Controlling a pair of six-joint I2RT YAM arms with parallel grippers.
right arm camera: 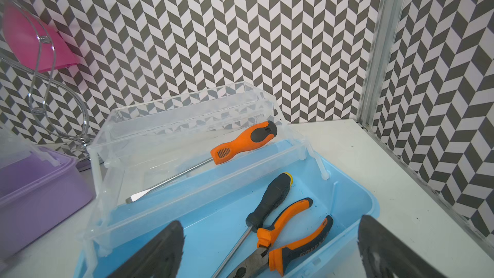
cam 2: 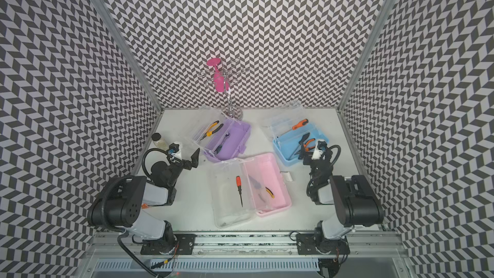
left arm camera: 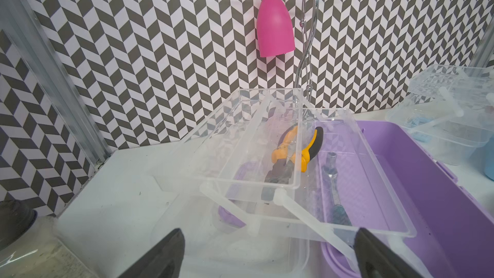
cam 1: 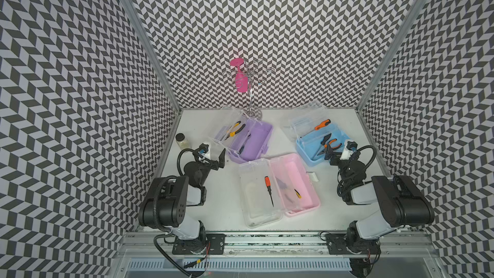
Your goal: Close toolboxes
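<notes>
Three toolboxes lie with their clear lids swung back: purple at back left, blue at back right, pink in front. The purple box's raised clear tray carries yellow-black pliers. In the blue box's tray rests an orange screwdriver; orange pliers and a dark screwdriver lie below. A red screwdriver is in the pink box's clear part. My left gripper stands open, left of the purple box. Open and empty, my right gripper is at the blue box's front right.
A jar with a dark lid stands at the table's left, near my left arm. Behind the boxes is a metal rack with a pink goblet. The white table is clear at front right.
</notes>
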